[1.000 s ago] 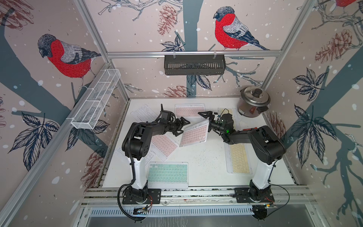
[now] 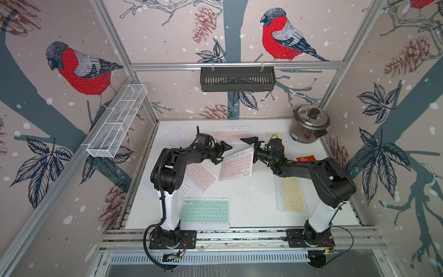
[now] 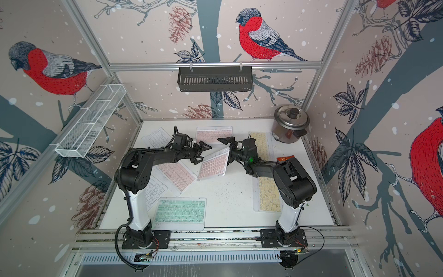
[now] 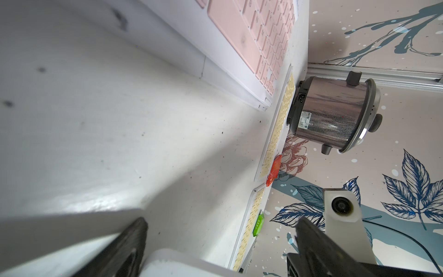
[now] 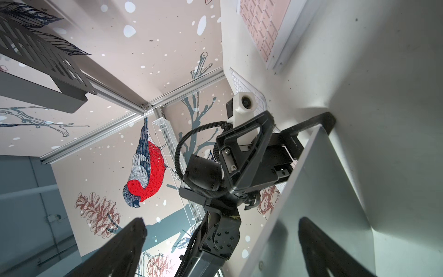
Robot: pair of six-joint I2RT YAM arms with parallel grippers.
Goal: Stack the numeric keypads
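Observation:
A white-framed keyboard with pink keys point(image 2: 236, 166) is tilted in the middle of the table, its far right corner raised. My left gripper point(image 2: 225, 154) stands open at its far left corner; in the left wrist view a pale edge shows low between the blurred fingers. At the raised right end is my right gripper point(image 2: 249, 150), also open. The keyboard's smooth pale back point(image 5: 323, 194) reaches in between the right fingers; contact cannot be told. Behind lies a flat pink keyboard point(image 2: 231, 135). Another pink one point(image 2: 200, 177) lies under the left arm.
A green keyboard point(image 2: 205, 213) lies at the front left, white ones point(image 2: 177, 137) at the left. Yellow keyboards point(image 2: 292, 194) line the right side below the right arm. A pot point(image 2: 310, 123) stands at the back right. Table front centre is clear.
The right arm's elbow has shifted outward to the right, its gripper only slightly left. The tilted keyboard has wobbled a little. The left arm has barely moved.

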